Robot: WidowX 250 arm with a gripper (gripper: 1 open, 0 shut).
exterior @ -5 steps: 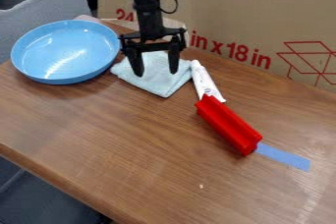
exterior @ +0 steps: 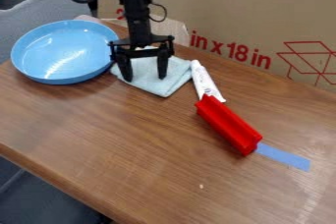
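My black gripper (exterior: 141, 63) hangs over a folded pale cloth (exterior: 174, 77) at the back of the wooden table, its fingers open and down at the cloth; whether they touch it I cannot tell. A blue plate (exterior: 58, 53) lies just left of the cloth. To the right lie a white tube-like item (exterior: 205, 81) and a long red object (exterior: 226, 125).
A cardboard box (exterior: 256, 27) stands along the back. A strip of blue tape (exterior: 282, 157) is on the table (exterior: 157, 169) at the right. The front of the table is clear. A grey surface (exterior: 33, 17) is at the back left.
My gripper has moved slightly left and down over the cloth, closer to the blue plate. The objects on the table look unchanged.
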